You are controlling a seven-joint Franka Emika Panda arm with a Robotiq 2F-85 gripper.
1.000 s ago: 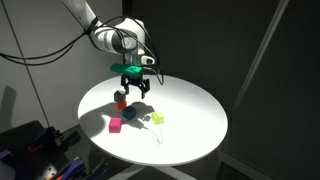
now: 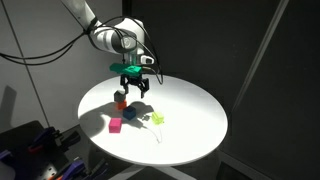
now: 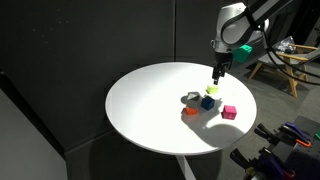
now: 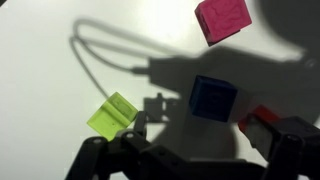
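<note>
Over the white round table, my gripper (image 2: 138, 92) hangs open and points down, with nothing between its fingers. Below it lie several small blocks. In the wrist view a blue block (image 4: 212, 98) is near the middle and a yellow-green block (image 4: 112, 116), which looks like two pieces side by side, lies to the left. A pink block (image 4: 222, 18) sits at the top edge. A red block (image 4: 258, 130) is partly hidden by the gripper. Exterior view 1 also shows a dark grey block (image 2: 120, 97) behind the red block (image 2: 121, 105).
Much of the white table (image 2: 190, 115) is bare on the right in exterior view 1. Cables (image 2: 40, 58) loop from the arm. Dark equipment (image 2: 45, 150) stands off the near left edge of the table, and a wooden chair (image 3: 270, 65) is behind it.
</note>
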